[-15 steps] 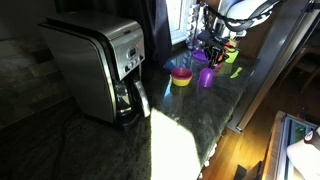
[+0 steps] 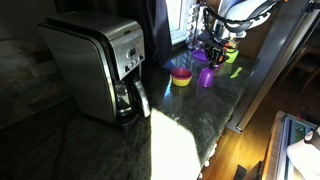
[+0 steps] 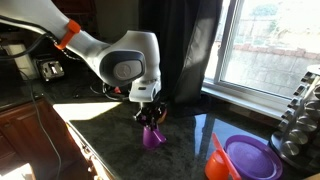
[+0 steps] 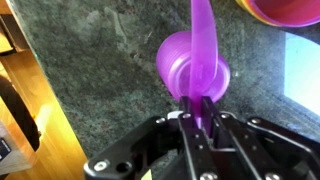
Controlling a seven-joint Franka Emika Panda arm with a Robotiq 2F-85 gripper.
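Note:
A purple utensil (image 4: 203, 35) is pinched in my shut gripper and runs toward the top of the wrist view. Behind it a purple cup (image 4: 175, 58) shows its open mouth, on the dark counter. In exterior view 1 the cup (image 2: 206, 78) stands just below the gripper (image 2: 212, 52). From the other side, in exterior view 2, the gripper (image 3: 150, 118) points down right over the purple cup (image 3: 151, 139). Whether the utensil touches the cup or reaches into it, I cannot tell.
Nested bowls, yellow outside and red inside (image 2: 181, 76), stand close to the cup. A coffee maker (image 2: 102, 70) fills the near left of the counter. A purple plate (image 3: 254, 158) and an orange item (image 3: 218, 164) lie toward the window. The counter's edge drops to a wooden floor (image 4: 38, 115).

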